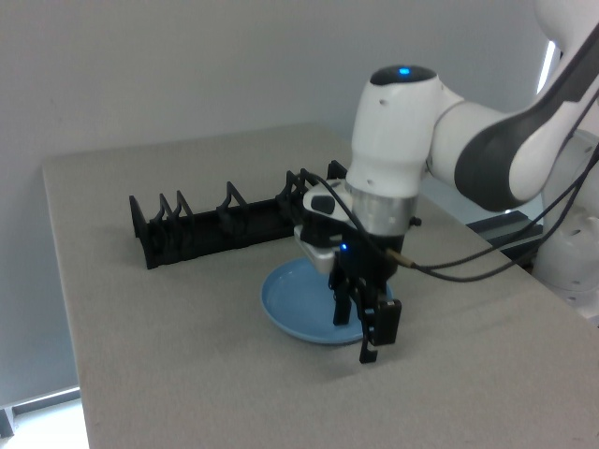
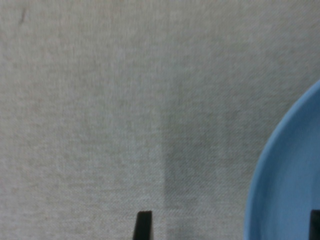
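Observation:
A blue plate (image 1: 298, 309) lies flat on the beige table (image 1: 187, 374), its curved rim also filling the right side of the wrist view (image 2: 280, 180). My black gripper (image 1: 354, 332) hangs low over the plate's near right edge in the top view. In the wrist view its two fingertips (image 2: 143, 222) are wide apart at the bottom, one over bare cloth outside the rim, the other over the plate. The gripper is open, with nothing seen held between the fingers.
A black rack (image 1: 211, 236) with several upright dividers stands behind the plate, partly hidden by the arm. The table is clear to the left and in front. A pale wall runs along the back.

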